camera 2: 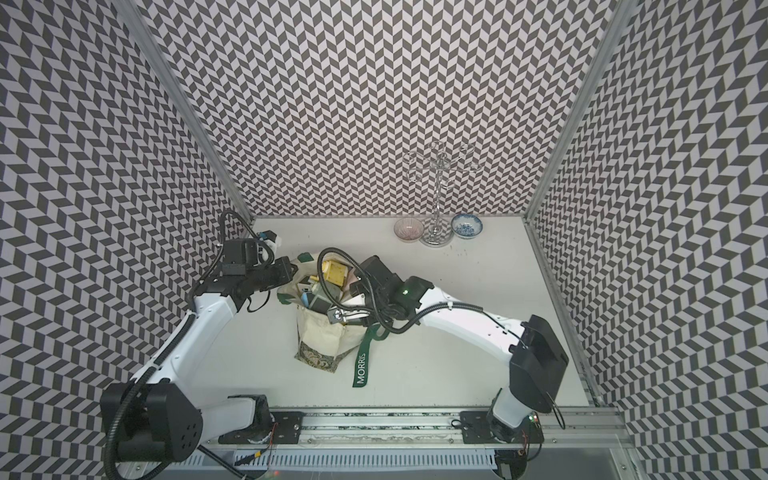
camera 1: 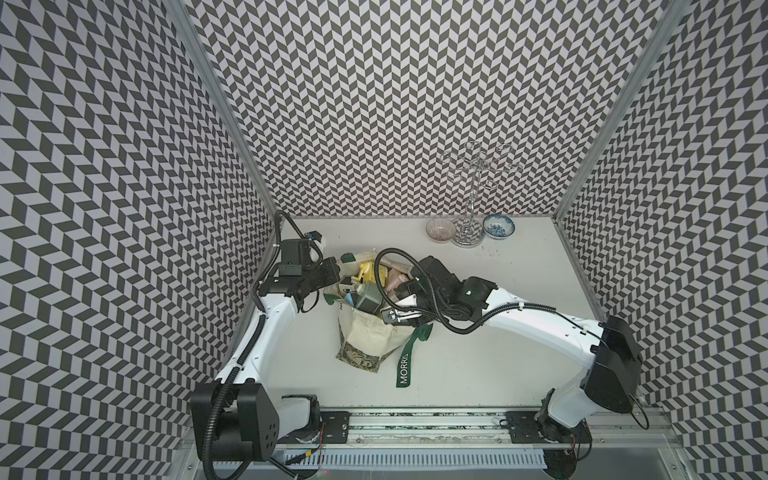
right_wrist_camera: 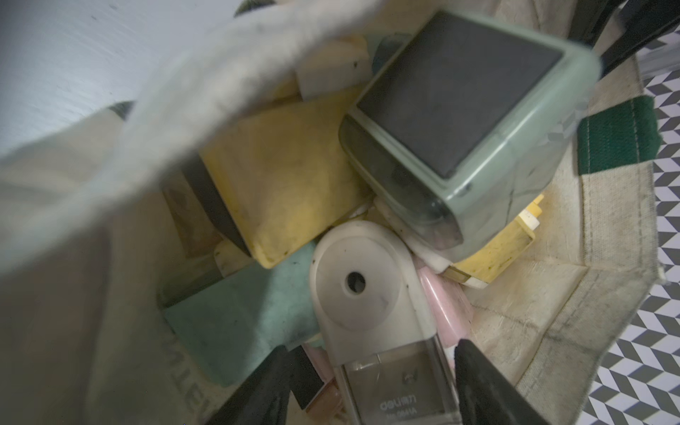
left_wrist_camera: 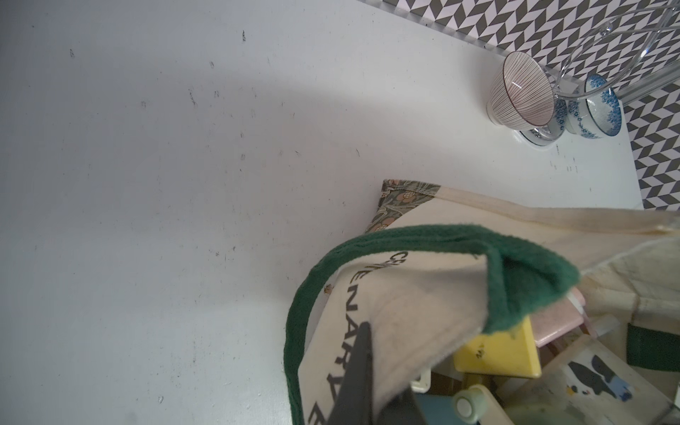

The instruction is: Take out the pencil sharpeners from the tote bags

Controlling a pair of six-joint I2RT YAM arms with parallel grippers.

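Note:
The cream tote bag [camera 1: 364, 328] with green trim lies open on the table, filled with several boxy items. Inside it, a white pencil sharpener [right_wrist_camera: 368, 297] with a round hole and a clear grey bin lies between the parted fingers of my right gripper; the right fingers are open, one on each side of it. Above that sits a pale green sharpener [right_wrist_camera: 453, 120] with a dark panel. My left gripper is shut on the bag's cloth rim, with fabric between its dark fingers.
A yellow box [right_wrist_camera: 290, 170] and a teal item [right_wrist_camera: 248, 311] crowd the white sharpener. At the back stand a pinkish bowl [camera 1: 440, 230], a metal rack [camera 1: 469, 232] and a blue-patterned bowl [camera 1: 499, 226]. Bare table lies to the bag's right.

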